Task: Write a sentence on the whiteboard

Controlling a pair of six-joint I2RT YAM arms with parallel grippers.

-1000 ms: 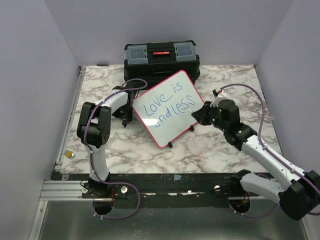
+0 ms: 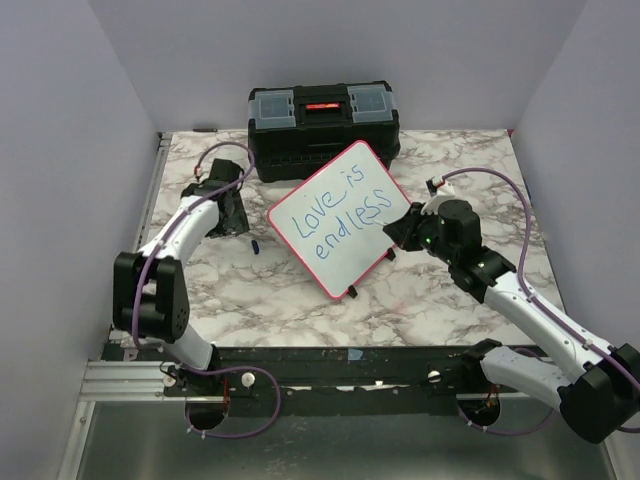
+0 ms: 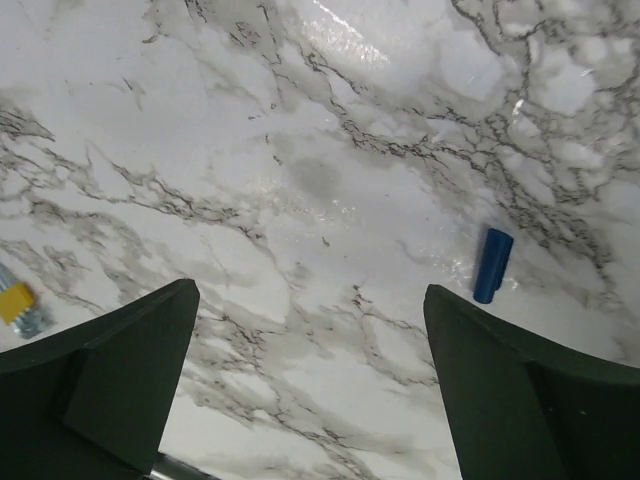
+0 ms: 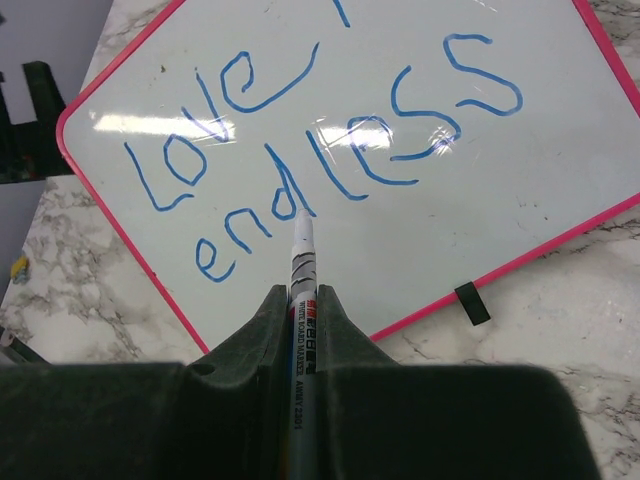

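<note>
The whiteboard (image 2: pixel 325 262), red-rimmed and tilted, leans against the toolbox. "Love is endless" stands on it in blue handwriting (image 4: pixel 385 150). My right gripper is shut on a white marker (image 4: pixel 304 240), its tip pointing at the board; whether the tip touches cannot be told. In the top view the right gripper (image 2: pixel 398 232) is at the board's right edge. My left gripper is open and empty above the table, left of the board. A small blue cap (image 3: pixel 492 265) lies on the table near its right finger (image 3: pixel 465 345).
Behind the board stands a black toolbox (image 2: pixel 322 120). Two black clips (image 2: pixel 352 292) sit at the board's lower right edge. A yellow-banded object (image 3: pixel 17 303) lies at the table's left. The front middle of the marble table (image 2: pixel 270 310) is clear.
My left arm has swung left, away from the board's left corner, uncovering the blue cap. Compared with about a second ago, the board's lower end sits slightly farther right. The right arm has stayed still.
</note>
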